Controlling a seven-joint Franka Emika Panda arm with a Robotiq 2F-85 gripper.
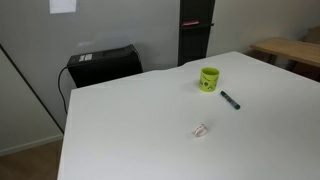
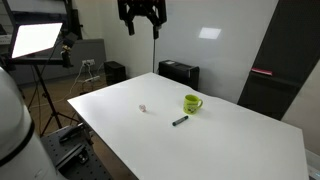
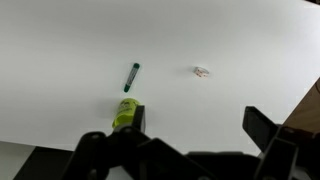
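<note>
A green mug (image 1: 209,80) stands upright near the back of the white table, with dark markings on its side. Beside it lies a dark green marker (image 1: 230,100), flat on the surface and apart from the mug. A small white and reddish item (image 1: 200,130), too small to make out, rests closer to the front. Seen from the wrist, the gripper is open, its fingers wide apart with only bare table between them. High above the table, the gripper (image 2: 142,18) touches nothing. Part of the mug (image 3: 126,112) is hidden behind the gripper in the wrist view.
Behind the table's back edge sits a black box (image 1: 104,65) with a cable. A wooden table (image 1: 290,50) is off to the back right. Most of the white tabletop (image 1: 120,130) is clear, especially around the small item.
</note>
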